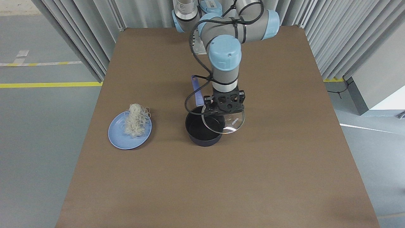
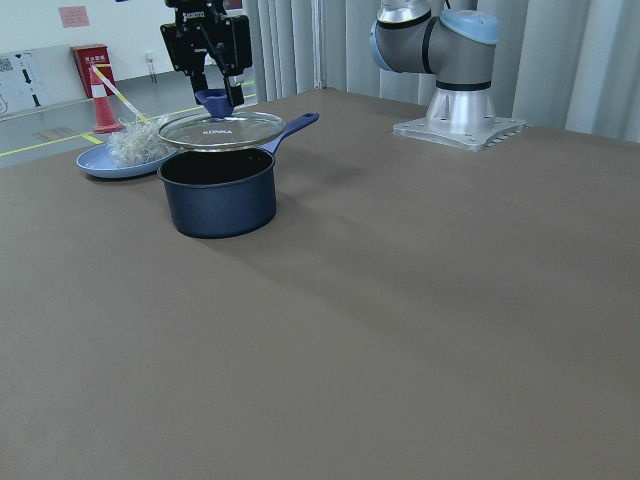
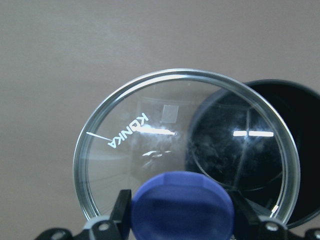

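Note:
My gripper [image 2: 215,95] is shut on the blue knob [image 3: 182,205] of a glass lid [image 3: 125,165], which is held raised and shifted off the dark pot [image 2: 222,205], still overlapping part of its opening. In the front view the lid [image 1: 233,125] sits right of the pot [image 1: 201,136], whose blue handle [image 1: 197,89] points toward the back. The pot's inside looks dark, with nothing visible in it. A blue plate [image 1: 117,135] with white noodles [image 1: 136,121] stands left of the pot.
The brown table [image 1: 216,182] is clear at the front and right. The robot's base [image 2: 460,130] is at the back. Grey curtains line the back edge.

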